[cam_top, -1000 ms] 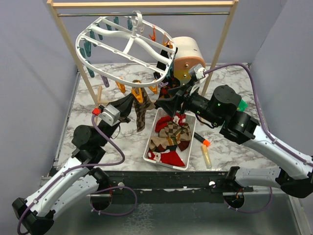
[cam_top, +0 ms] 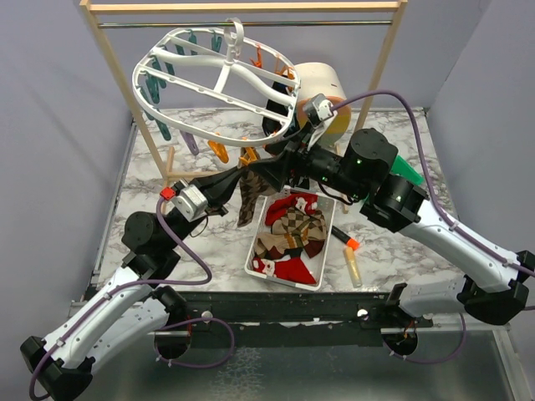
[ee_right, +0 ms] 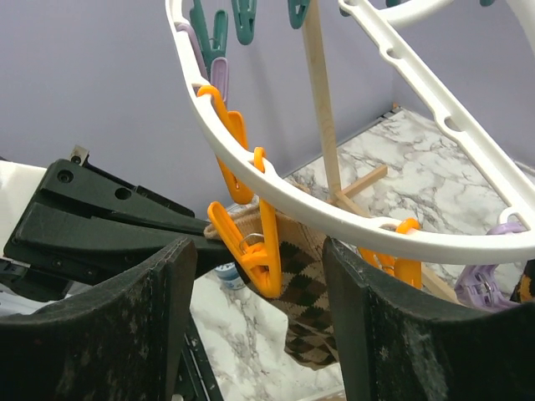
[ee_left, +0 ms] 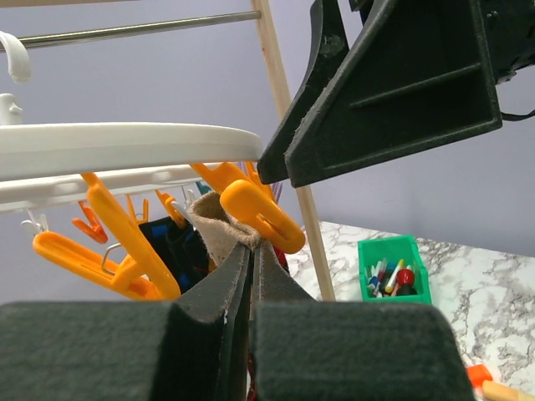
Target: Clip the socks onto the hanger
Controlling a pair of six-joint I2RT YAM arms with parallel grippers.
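A round white hanger (cam_top: pixel 219 129) with colored clips hangs from the rod. My left gripper is shut on the upper edge of a brown checkered sock (ee_right: pixel 305 276), which hangs down below the hanger's front rim. Right at that edge is an orange clip (ee_right: pixel 266 251); whether its fingers grip the cloth is hard to tell. My right gripper stands open around this clip, one finger (ee_right: pixel 159 292) to each side of it. In the left wrist view the right gripper's fingers (ee_left: pixel 393 100) reach in beside the rim, close above the clip.
A white bin (cam_top: pixel 288 282) of red and brown socks stands on the marble table below. A dark sock (cam_top: pixel 274 109) hangs at the hanger's right side. Behind are a tan cylinder (cam_top: pixel 319 82) and a green box (ee_left: pixel 425 271) of pens.
My right gripper has moved left and up to the orange clip at the hanger's front. The hanger has turned slightly, and the left gripper with the sock has shifted a little right.
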